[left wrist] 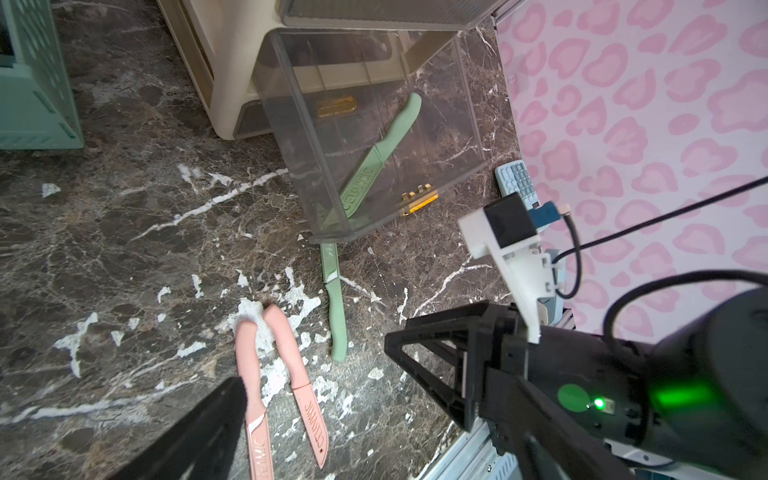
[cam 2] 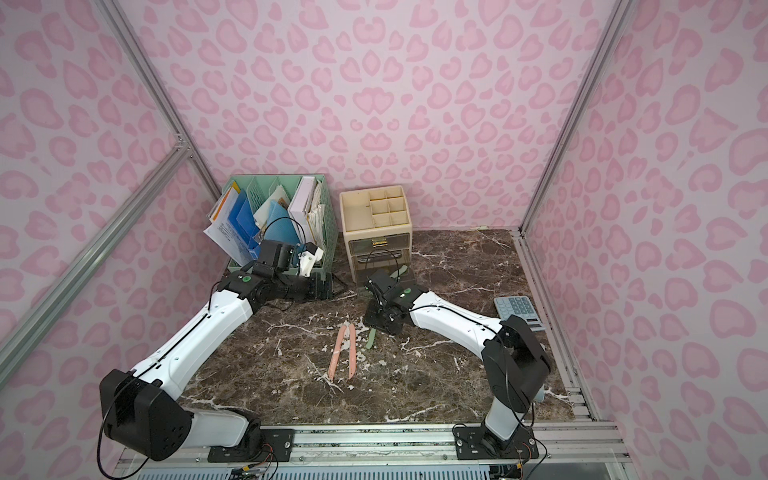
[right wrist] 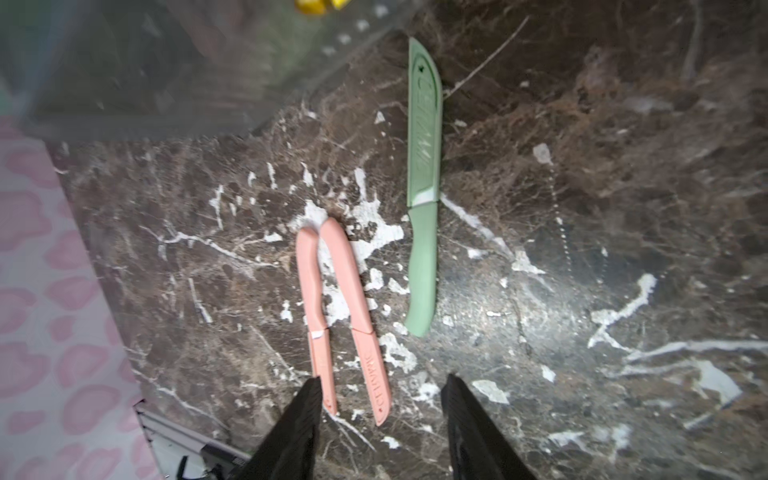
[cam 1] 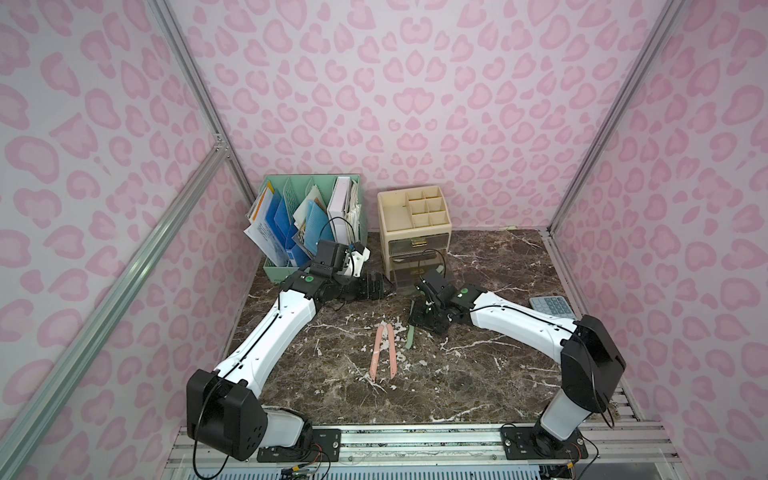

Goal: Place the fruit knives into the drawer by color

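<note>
A green knife (right wrist: 422, 264) lies on the marble table, with two pink knives (right wrist: 348, 280) to its left. Another green knife (left wrist: 384, 148) shows inside the clear lower drawer (left wrist: 472, 120), which is pulled out of the beige cabinet. My left gripper (cam 1: 372, 288) stands open in front of the cabinet, left of the drawer, nothing in it. My right gripper is open and empty above the table beside the loose green knife, in front of the drawer.
A green organiser full of folders (cam 1: 308, 208) stands at back left. A calculator (cam 2: 516, 308) lies at the far right. The table's right part is mostly clear.
</note>
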